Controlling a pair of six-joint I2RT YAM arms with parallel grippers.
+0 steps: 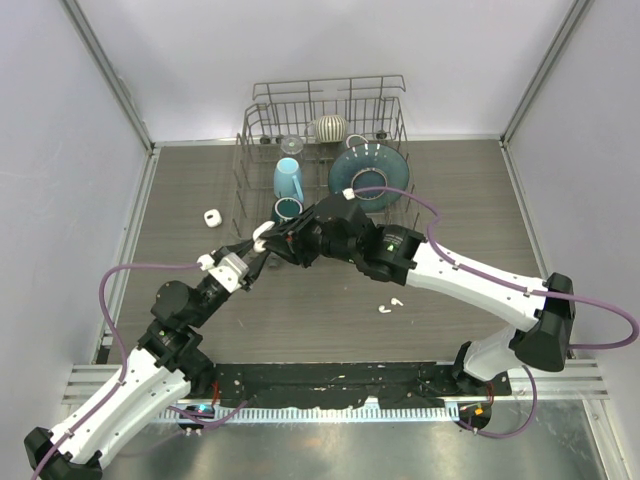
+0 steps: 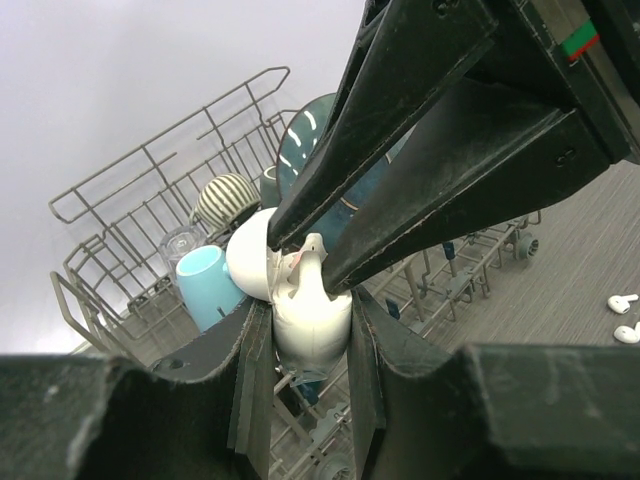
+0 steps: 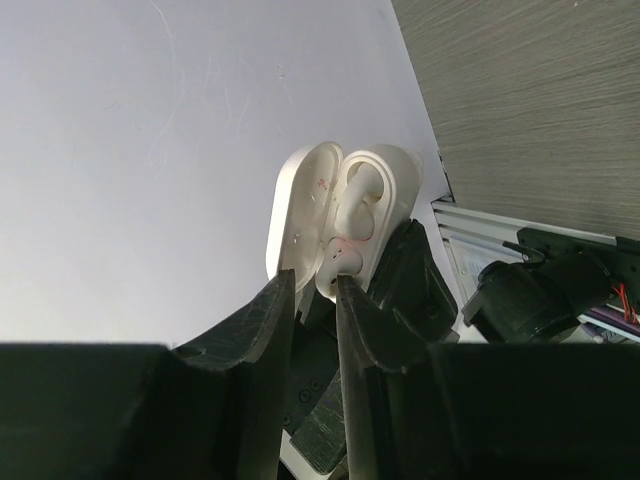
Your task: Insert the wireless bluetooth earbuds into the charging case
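The white charging case (image 2: pixel 310 320) is open, clamped low between the fingers of my left gripper, with its lid (image 3: pixel 300 215) upright. Seen from the right wrist, white earbud shapes (image 3: pixel 355 210) sit in its wells. My right gripper (image 1: pixel 270 236) reaches over the case from the right, fingertips at the case's end and lid; whether it grips anything is unclear. Two loose white earbuds (image 1: pixel 390 305) lie on the table at right, and a second small white case (image 1: pixel 212 218) rests at left.
A wire dish rack (image 1: pixel 243 170) with a teal plate (image 1: pixel 385 165), blue mug (image 1: pixel 287 178) and striped bowl (image 1: pixel 330 128) fills the back middle. The table (image 1: pixel 465 210) is bare on the right and in front, except for the two loose earbuds.
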